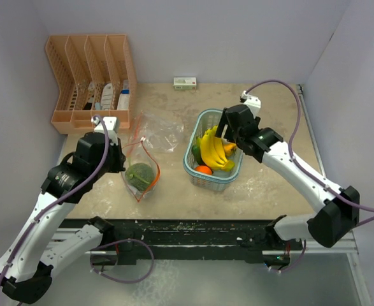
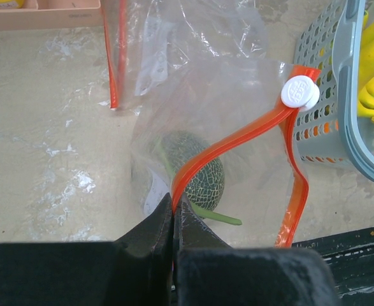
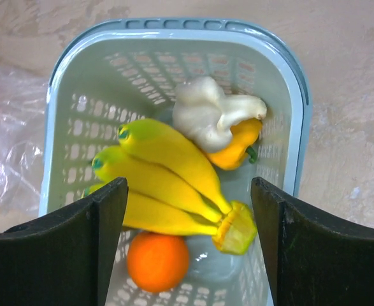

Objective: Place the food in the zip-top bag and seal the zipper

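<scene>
A clear zip top bag point(image 2: 250, 172) with an orange zipper edge lies open on the table, a green netted food item point(image 2: 202, 185) inside it. My left gripper is shut on the bag's orange edge. My right gripper hangs above the blue basket point(image 3: 304, 121), its fingers apart and nothing held between them. In the basket lie bananas point(image 3: 167, 182), an orange point(image 3: 158, 261), a yellow pepper point(image 3: 234, 146) and a pale white food item point(image 3: 206, 115). A dark green item point(image 1: 196, 152) shows beside the bananas in the top view.
Another clear bag point(image 1: 163, 132) lies flat behind the open one. A pink divided rack point(image 1: 62, 121) stands at the back left, and a small box point(image 1: 185, 83) at the back wall. The table right of the basket is clear.
</scene>
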